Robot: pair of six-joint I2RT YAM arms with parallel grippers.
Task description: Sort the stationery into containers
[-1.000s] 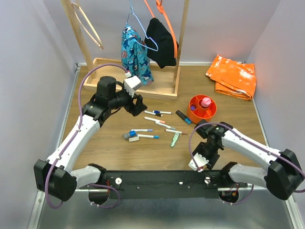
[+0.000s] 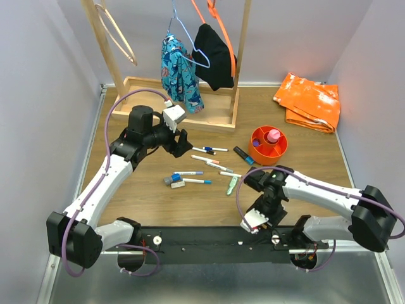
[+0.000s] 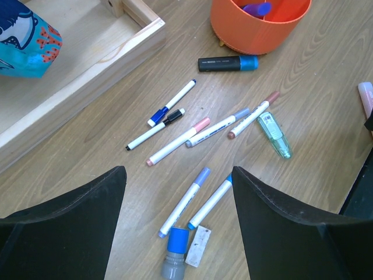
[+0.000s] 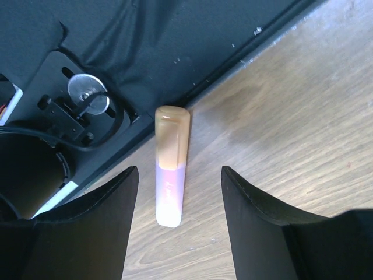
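Observation:
My left gripper hangs open above several markers, such as the pink one [image 3: 178, 141], a grey-blue cylinder [image 3: 173, 262], a small pale block [image 3: 198, 246] and a green item [image 3: 274, 134]. In the top view the orange divided container [image 2: 258, 152] holds a purple and a pink item. My right gripper is low at the front edge, fingers apart, around a pale lilac-and-tan stick [image 4: 170, 192], not visibly gripping it. A dark marker [image 3: 218, 63] lies beside the container.
A wooden tray [image 2: 133, 85] with hanging garments stands at the back. A folded orange sheet [image 2: 307, 101] lies back right. A black ledge [image 2: 202, 247] runs along the front.
My right arm has moved leftward and slightly down toward the front edge. The left arm has barely moved, and the stationery lies unchanged.

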